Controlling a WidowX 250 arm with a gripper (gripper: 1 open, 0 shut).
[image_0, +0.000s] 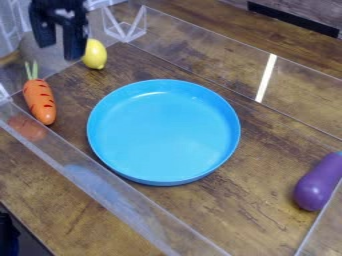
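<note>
My gripper (58, 34) is at the upper left, blurred, its black fingers apart and pointing down, with nothing seen between them. It hangs beside and a little left of the yellow lemon (95, 55), above and behind the orange carrot (42, 99). A large blue plate (163, 131) lies empty in the middle. A purple eggplant (317, 183) lies at the lower right.
Clear plastic walls (127, 205) border the wooden surface (254, 150). Bare wood shows right of the plate and behind it. A dark object, only partly in view, sits at the lower-left edge.
</note>
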